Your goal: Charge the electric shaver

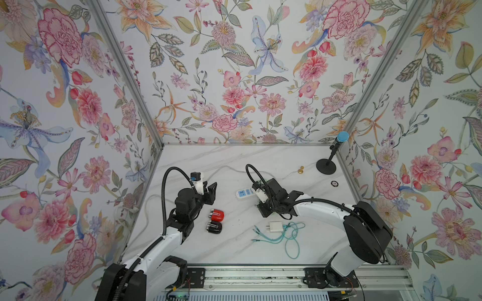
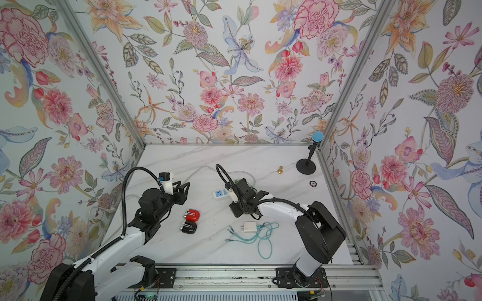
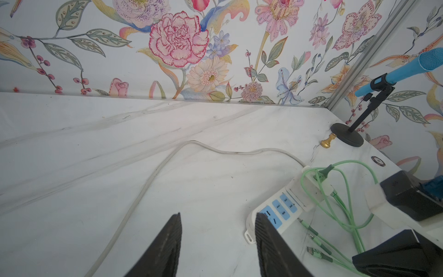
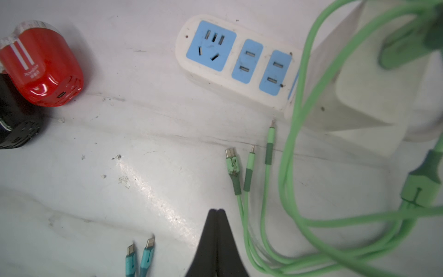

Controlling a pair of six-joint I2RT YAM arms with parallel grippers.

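Three green cable ends with metal tips lie on the table in the right wrist view, the widest green plug [image 4: 232,166] leftmost. My right gripper is shut with nothing between its fingers, and the green cable lies outside them, to the right. The green cable's other end sits in a white charger [image 4: 369,92] on the power strip [image 4: 217,69]. A red shaver [image 4: 50,69] and a black shaver [image 4: 16,110] rest at the upper left of that view. My left gripper stands open and empty above the table.
A white adapter [image 1: 275,226] with a teal cable [image 1: 292,245] lies near the front. A blue-headed stand [image 1: 326,165], a gold chess piece [image 1: 300,169] and a dark ring [image 1: 334,183] occupy the right side. The left back of the table is clear.
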